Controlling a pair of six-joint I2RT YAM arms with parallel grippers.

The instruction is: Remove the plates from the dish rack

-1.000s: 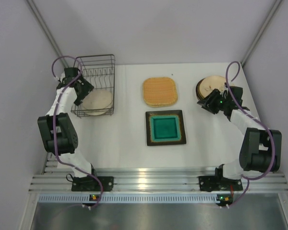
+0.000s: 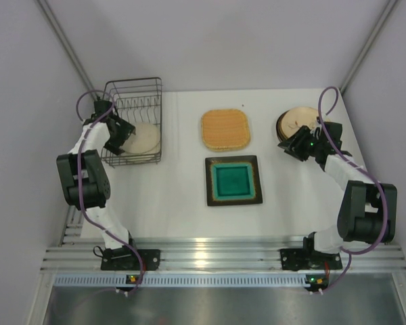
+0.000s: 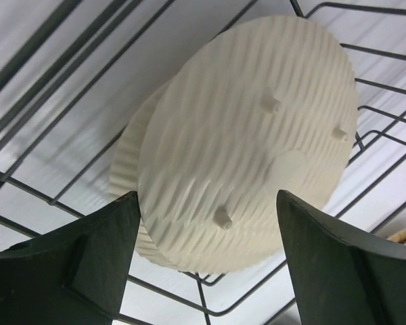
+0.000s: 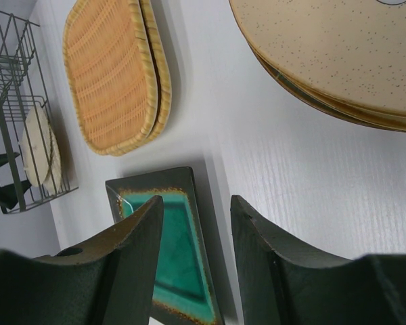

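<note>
In the black wire dish rack (image 2: 160, 115) at the left lie cream ribbed plates (image 2: 143, 139), one over another in the left wrist view (image 3: 223, 135). My left gripper is open just above them, its left fingertip at the upper plate's near edge. My right gripper (image 2: 292, 147) hangs at the right beside a cream round plate stacked on a dark-rimmed one, its fingers apart with nothing between them.
An orange woven tray (image 2: 225, 128) lies at the back middle, a dark square plate with a green centre (image 2: 233, 181) in front of it. The table between rack and trays is clear.
My left gripper has moved a little toward the table's front and right, further over the plates in the rack. The right arm shows no visible movement.
</note>
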